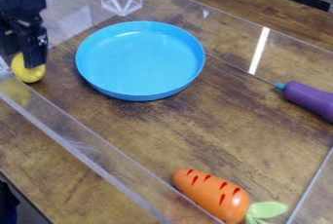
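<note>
My black gripper (22, 45) is at the upper left, its fingers open just above and partly over a yellow lemon-like object (29, 68) at the left side, near the clear wall. Whether the fingertips touch it is hard to tell. To its right lies an empty blue plate (140, 60).
A toy carrot (216, 194) lies at the lower front and a purple eggplant (307, 101) at the right. Clear plastic walls border the wooden surface. The middle and right of the board are mostly bare.
</note>
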